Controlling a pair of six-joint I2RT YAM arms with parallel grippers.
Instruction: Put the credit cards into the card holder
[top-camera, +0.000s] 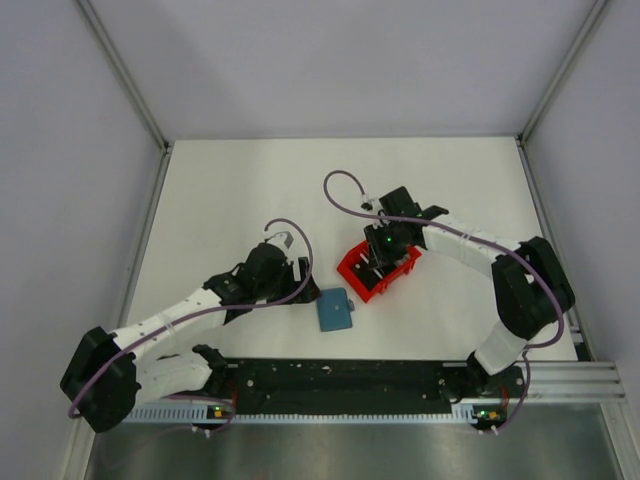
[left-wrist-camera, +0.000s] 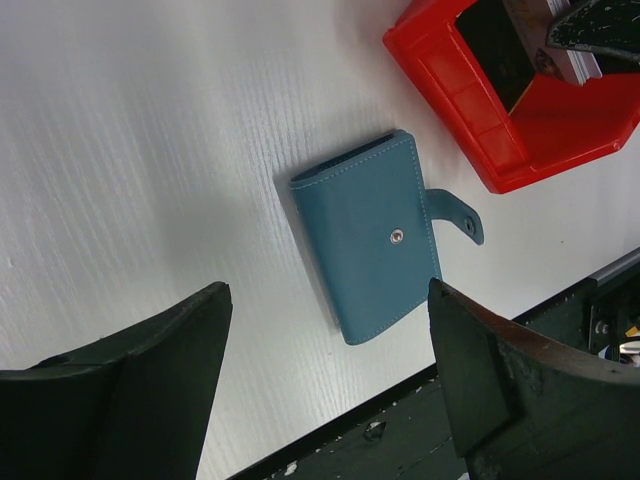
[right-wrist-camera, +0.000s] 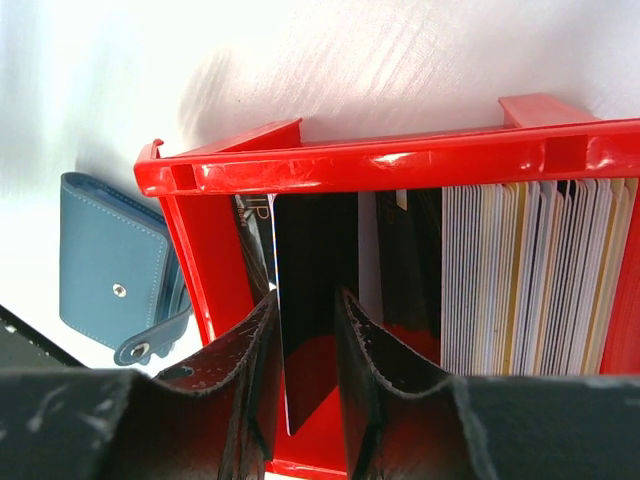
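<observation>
The blue card holder (top-camera: 335, 310) lies flat on the table; in the left wrist view its snap strap (left-wrist-camera: 457, 215) sticks out sideways. My left gripper hangs above it, fingers wide apart and nothing between them. The red tray (top-camera: 361, 280) stands to its right. A row of cards (right-wrist-camera: 530, 270) is packed at one end of the tray, and a dark card (right-wrist-camera: 318, 260) leans near the other. My right gripper is over the tray with its fingers apart, the dark card showing in the gap. Whether either finger touches it is hard to see.
The tray's raised red rim (right-wrist-camera: 400, 165) runs close by the right fingers. Only a narrow gap separates tray and card holder. Much of the white table (top-camera: 240, 190) behind and left is bare. A dark strip (top-camera: 340, 388) lines the front edge.
</observation>
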